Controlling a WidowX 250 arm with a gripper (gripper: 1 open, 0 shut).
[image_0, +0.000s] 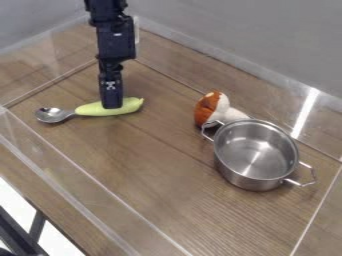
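My black gripper (111, 100) hangs straight down at the upper left, its tip down on or just over a long pale yellow-green object (126, 107). The fingers are too dark and small here to show how far apart they are or what is between them. Touching or close beside the yellow object, a metal spoon (54, 115) lies with its bowl to the left.
At the right stands a steel pot (255, 150) with two handles. Just behind it lies an orange-and-white object (214, 106). Pale walls bound the wooden surface (167, 195) at the back. The middle and front of the surface are clear.
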